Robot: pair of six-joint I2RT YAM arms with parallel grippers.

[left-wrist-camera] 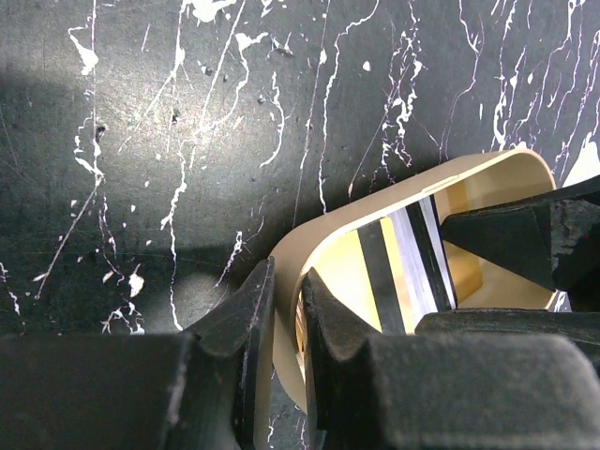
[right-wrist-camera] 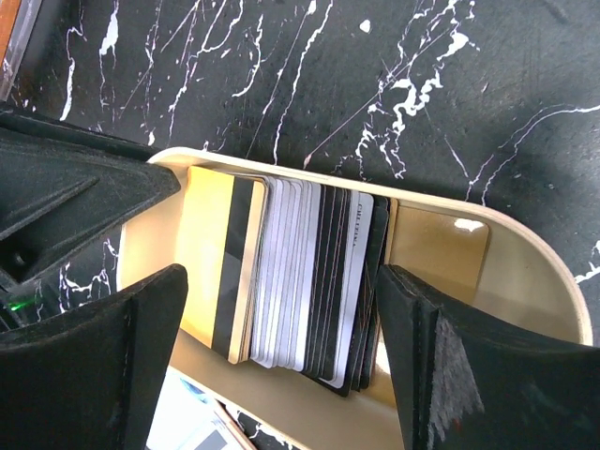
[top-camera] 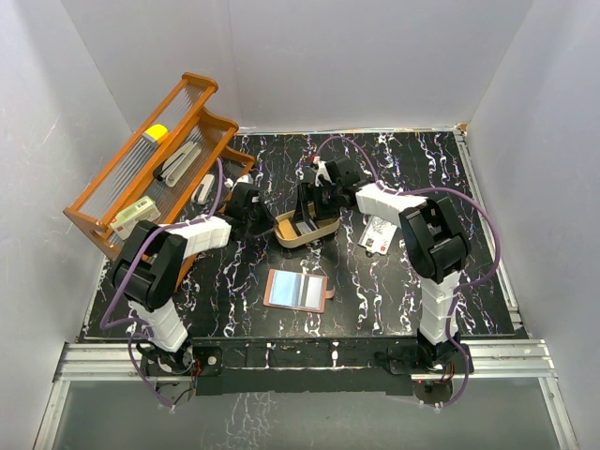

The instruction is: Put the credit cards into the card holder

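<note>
A tan oblong box [top-camera: 292,242] with rounded ends stands mid-table, holding a row of bank cards [right-wrist-camera: 309,272]: yellow-and-black at one end, then white and black ones. My left gripper is shut on the wall at one end of this box. Inside the box, the right gripper has its fingers spread apart, one on either side of the cards; its right fingertip lies close to the black card edge. The card holder [top-camera: 297,291], opened flat with clear pockets and a reddish-brown border, lies in front of the box.
A wooden rack [top-camera: 155,155] with a stapler and small boxes takes up the left side. Some white cards or papers [top-camera: 378,234] lie right of the box, under the right arm. Bare black marbled table surrounds the card holder.
</note>
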